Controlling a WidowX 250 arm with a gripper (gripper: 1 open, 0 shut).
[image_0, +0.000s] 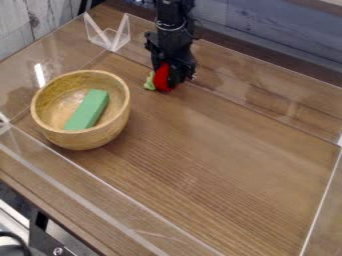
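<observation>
My black gripper reaches down at the back of the wooden table, shut on a red object with some light green beside it at its left. The object is small and partly hidden by the fingers, so I cannot tell what it is. To the lower left sits a tan bowl holding a green block.
A clear wire-like holder stands at the back left, near the table edge. The middle and right of the table are bare. A blue-grey wall runs along the back.
</observation>
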